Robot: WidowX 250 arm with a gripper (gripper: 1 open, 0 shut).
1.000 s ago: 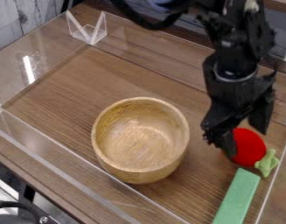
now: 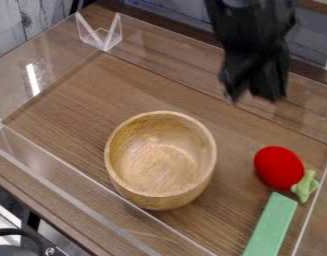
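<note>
The black gripper [image 2: 235, 85] hangs high at the upper right, blurred, above the bare wooden surface [image 2: 86, 95]; whether it is open or shut is hard to tell. Below and right of it lies a red rounded object [image 2: 277, 166] with a pale green top at its right. A wooden bowl [image 2: 160, 160] sits left of the red object. A long green block [image 2: 270, 225] lies at the bottom right.
A clear V-shaped item [image 2: 99, 30] stands at the upper left. The left and upper areas of the surface are mostly clear. A dark cable or tube shows at the lower left corner.
The gripper has risen from over the red object toward the top of the view, leaving that object uncovered on the surface.
</note>
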